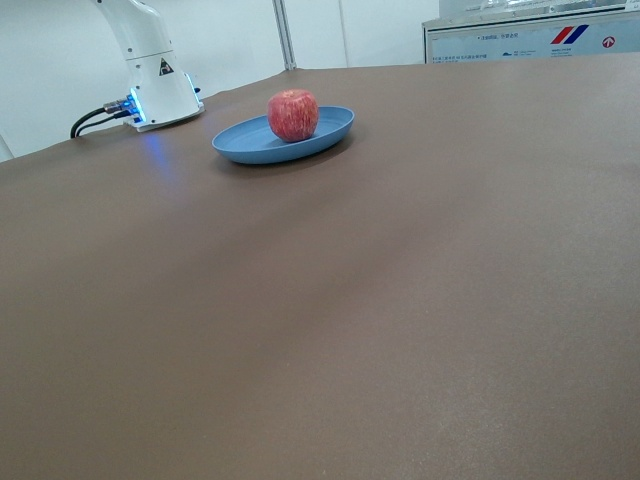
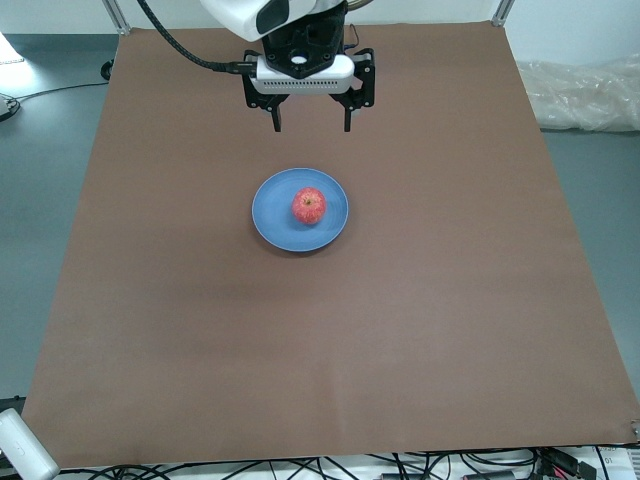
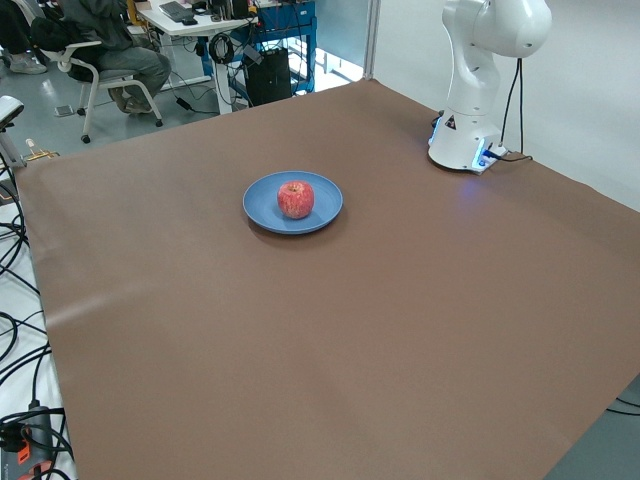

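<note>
A red apple sits on a round blue plate near the middle of the brown table, also seen as the apple in the top view and the apple in the right view. Behind and above the plate in the left view is my gripper, black with two fingers spread wide apart, open, with nothing between them. The gripper is not seen in the top or right views.
The brown table top is otherwise bare. A white arm base stands at its edge in the right view. Cables lie along a table edge, outside the surface.
</note>
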